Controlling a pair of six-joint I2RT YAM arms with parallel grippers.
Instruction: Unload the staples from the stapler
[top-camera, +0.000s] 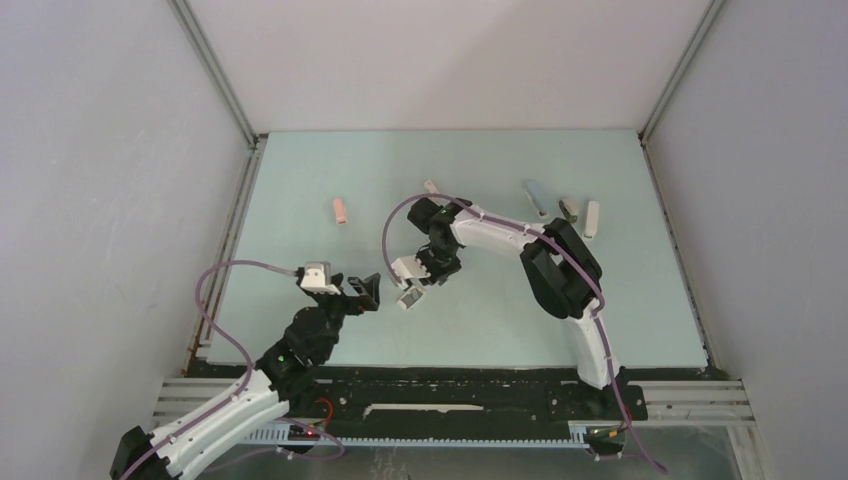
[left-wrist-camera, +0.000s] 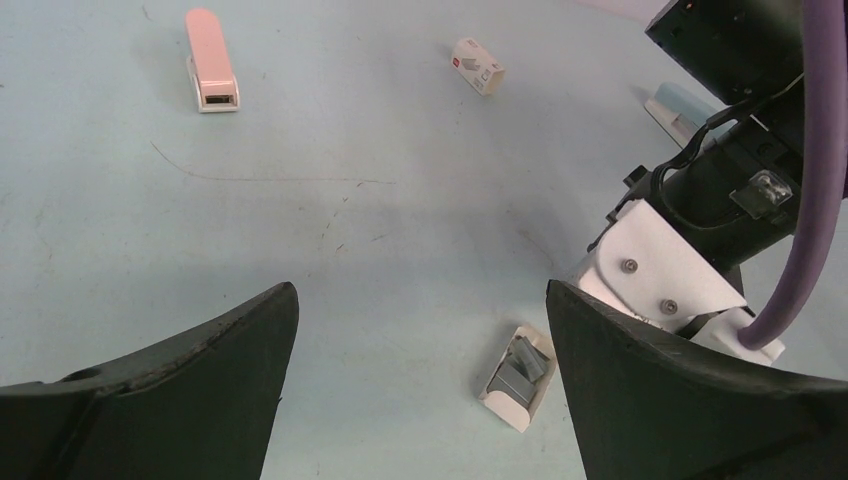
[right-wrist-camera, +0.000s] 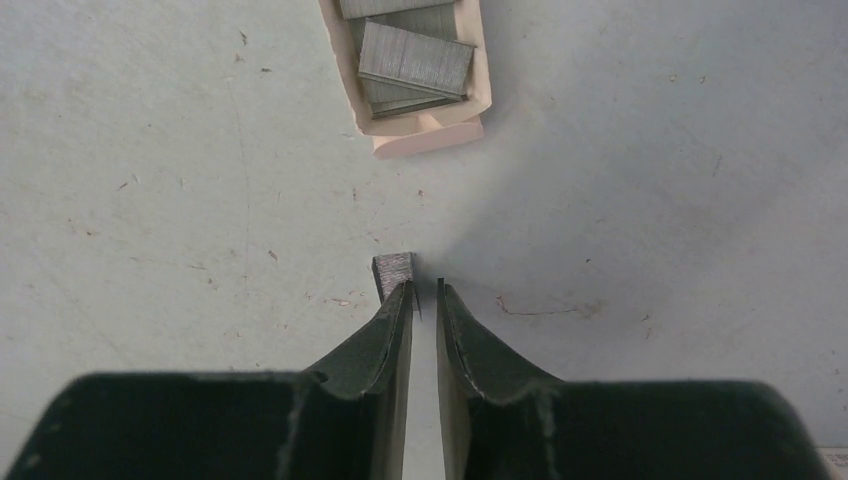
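Note:
A short grey staple strip (right-wrist-camera: 393, 268) shows just past the left fingertip of my right gripper, partly hidden behind that finger. That gripper's fingers stand slightly apart, with bare table showing in the narrow gap. Close by is a small pale tray holding several grey staple strips, also visible as the staple tray (left-wrist-camera: 506, 408) in the left wrist view. My left gripper is wide open and empty, left of the tray. A pink stapler (left-wrist-camera: 211, 50) lies closed farther back, and a blue stapler (top-camera: 536, 196) lies at the back right.
A small white box (left-wrist-camera: 478, 66) rests behind my right arm. Farther right are a dark-and-beige object (top-camera: 569, 208) and a long whitish object (top-camera: 591, 219). The table's front middle is free. The right arm's purple hose (left-wrist-camera: 815, 170) loops above the workspace.

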